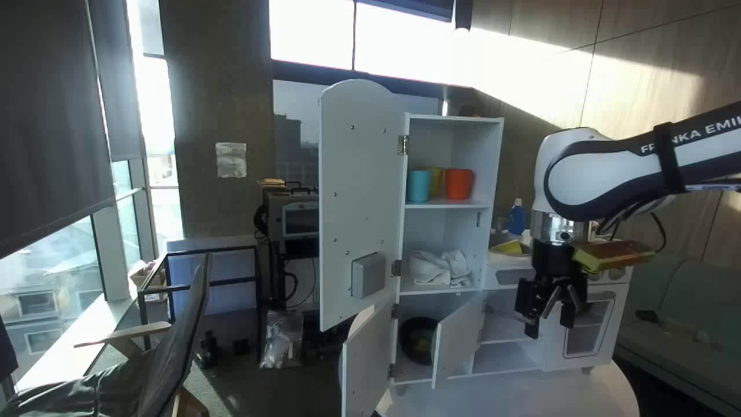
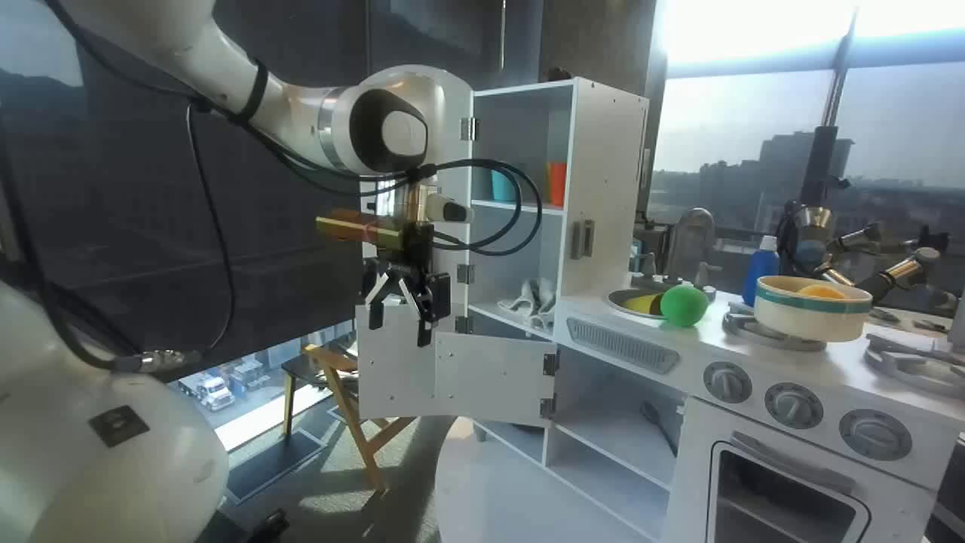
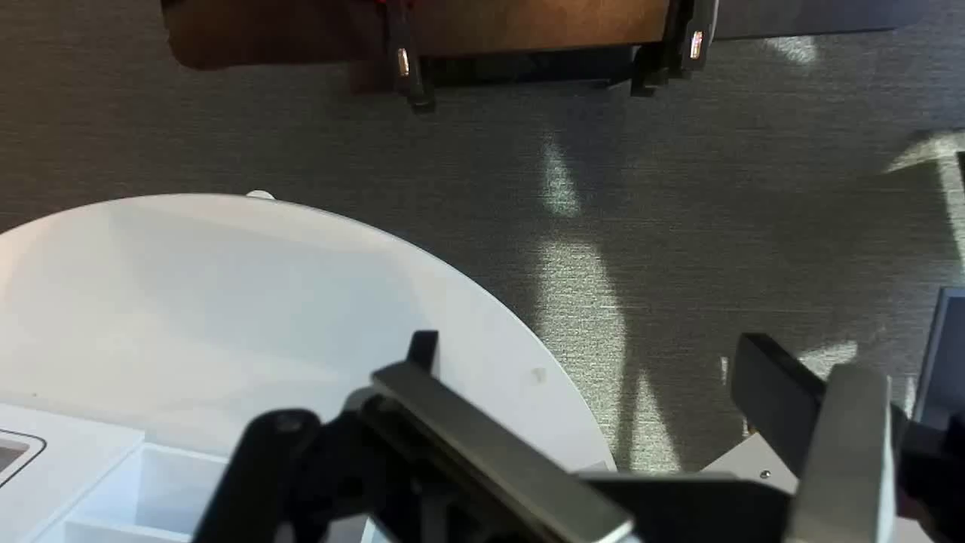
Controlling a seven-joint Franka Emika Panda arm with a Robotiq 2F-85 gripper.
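Observation:
Pointing down in the air, my gripper stands open, its fingers wide apart and nothing between them. From above, the wrist view shows one finger on the left and the other on the right, over a round white table and dark floor. A white toy kitchen stands ahead of the arm, with its tall cupboard door and two lower doors open. Blue, yellow and orange cups fill its upper shelf; a white cloth lies on the shelf below. The lower compartment holds a black pan.
On the counter are a sink with a yellow item, a green ball, a blue bottle and a cream bowl on a burner. An open lower door juts out near the gripper. The round table has bare space.

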